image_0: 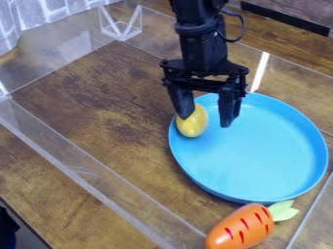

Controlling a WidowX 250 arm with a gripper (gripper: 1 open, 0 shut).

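My black gripper [205, 103] is open over the left part of a blue plate [258, 156], its two fingers spread apart. Just below and behind the left finger, a yellow oval object [193, 121] rests on the plate's left edge, partly hidden by that finger. Whether the finger touches it I cannot tell. An orange toy carrot [242, 228] with red marks and a pale green top lies off the plate at the lower right.
The wooden table [85, 102] is bare to the left of the plate. Clear plastic walls run along the left and front, and a small white wire-like shape [120, 24] stands at the back left.
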